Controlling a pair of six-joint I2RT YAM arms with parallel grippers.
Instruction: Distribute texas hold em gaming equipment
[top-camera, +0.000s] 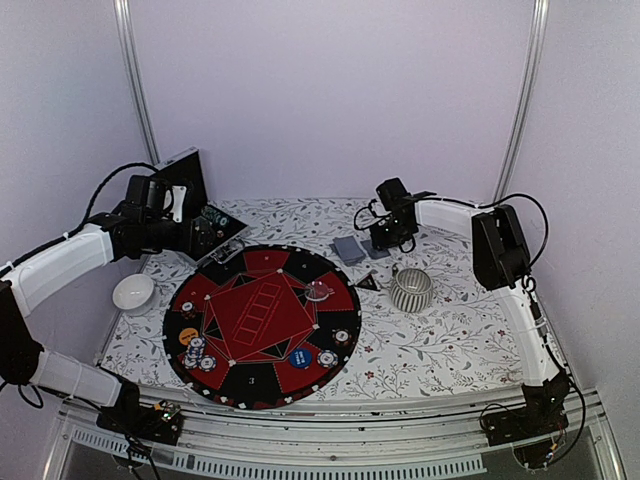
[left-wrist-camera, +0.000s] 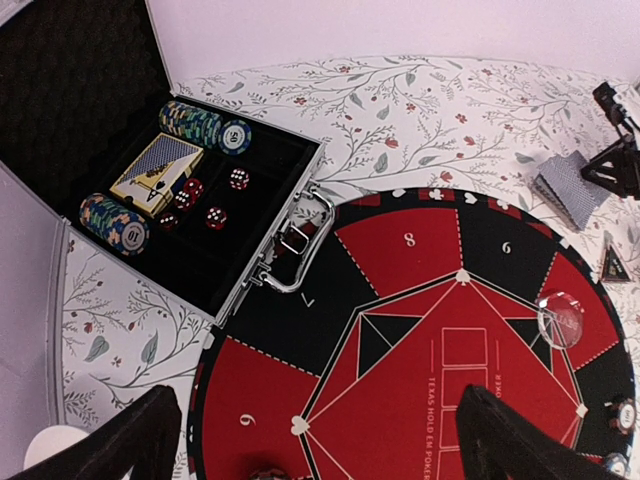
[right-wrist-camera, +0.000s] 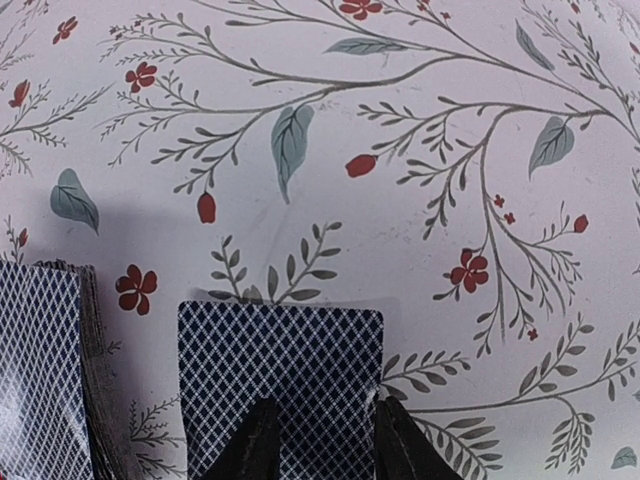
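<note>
Over the round red-and-black poker mat (top-camera: 268, 335), my left gripper is wide open and empty. A blue-checked card (right-wrist-camera: 280, 360) lies face down on the tablecloth, with my right gripper directly over its near part. The right fingers stand partly apart, their tips at the card's surface; contact cannot be told. Left of that card is a thicker card stack (right-wrist-camera: 40, 370). The open black case (left-wrist-camera: 255, 150) holds chip rows (left-wrist-camera: 195, 125), a boxed card deck (left-wrist-camera: 157, 172) and several red dice (left-wrist-camera: 216, 217).
A ribbed pale pot (top-camera: 411, 290) stands on the right, and a small dark triangle (top-camera: 368, 283) lies between it and the mat. A white bowl (top-camera: 133, 292) is at far left. Chips (top-camera: 327, 358) and a clear disc (top-camera: 317, 291) rest on the mat. Tablecloth front right is clear.
</note>
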